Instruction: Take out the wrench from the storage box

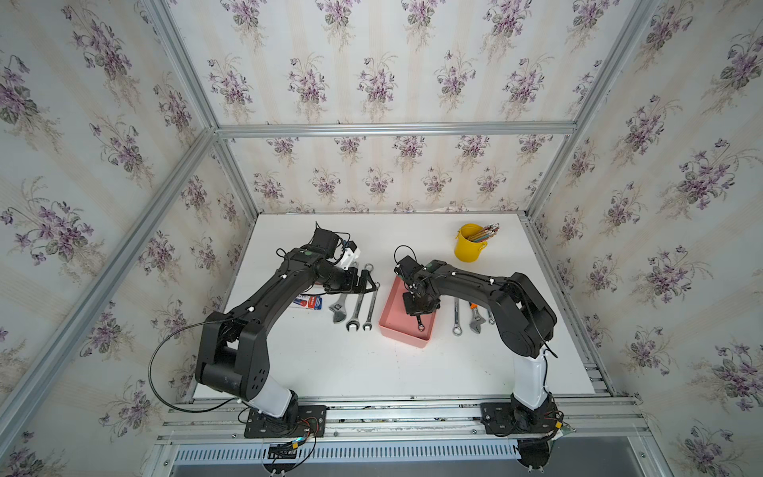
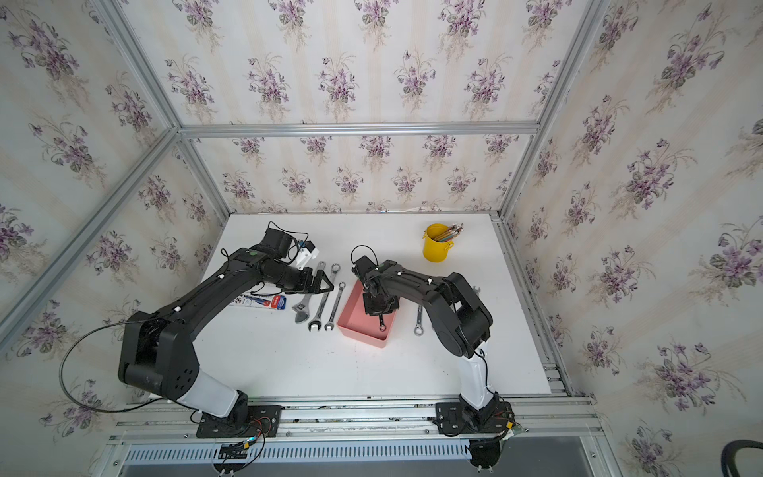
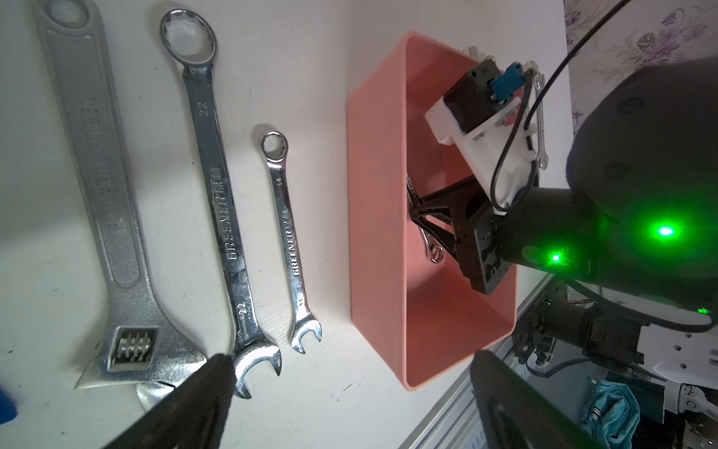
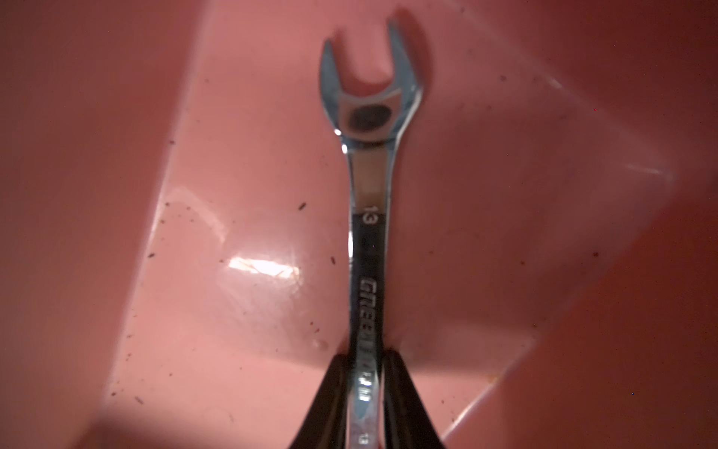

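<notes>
Inside the pink storage box lies a small chrome wrench (image 4: 368, 179) marked 13, flat on the floor as far as the right wrist view shows. Its fork end points away from my right gripper, whose dark fingers (image 4: 329, 400) stand close along both sides of the handle. Whether they press on it cannot be told. The ring end (image 3: 436, 254) shows past those fingers in the left wrist view. My left gripper is open and empty, its fingers wide apart left of the box.
Left of the box lie an adjustable wrench (image 3: 97, 164), a large wrench (image 3: 217, 187) and a smaller one (image 3: 288, 232). More tools, including a wrench (image 1: 457, 316), lie right of it. A yellow bucket (image 1: 469, 248) stands at the back right. The table front is clear.
</notes>
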